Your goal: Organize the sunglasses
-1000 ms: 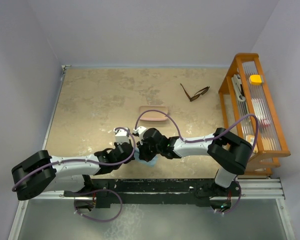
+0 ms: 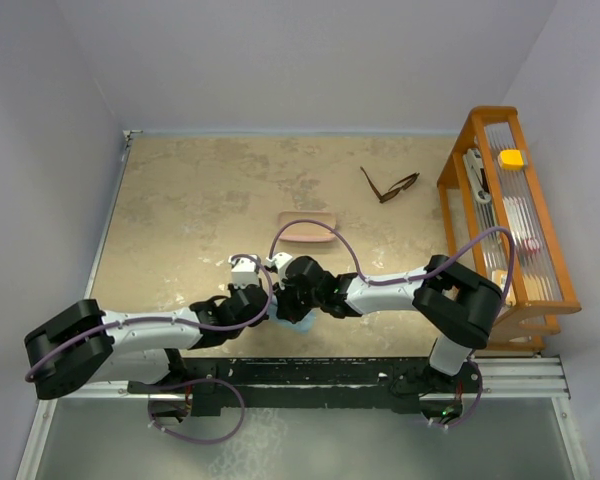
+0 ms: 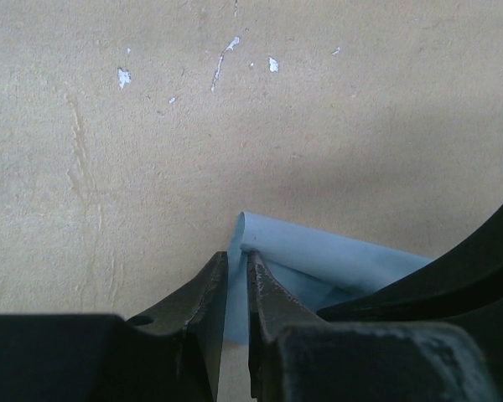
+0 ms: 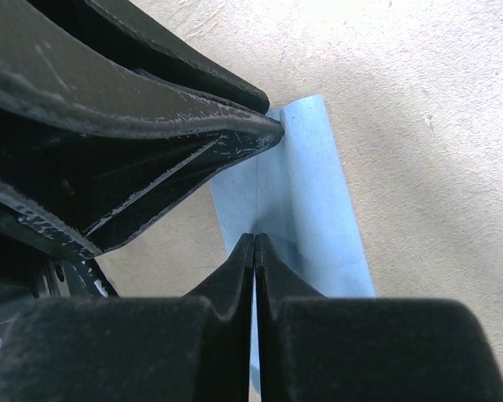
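A pair of dark sunglasses (image 2: 388, 190) lies at the back right of the table. At the front centre, both grippers work close together over a folded light blue cloth, also seen in the right wrist view (image 4: 318, 193). My left gripper is shut at the cloth's edge; whether any cloth is between its tips is unclear. My right gripper is shut over the cloth, with nothing clearly visible between its fingers. Each gripper partly hides the cloth from the other's camera.
A light brown case-like object (image 2: 307, 225) lies behind the grippers at the centre. A wooden rack (image 2: 540, 240) with assorted items stands along the right edge. The back left of the table is clear.
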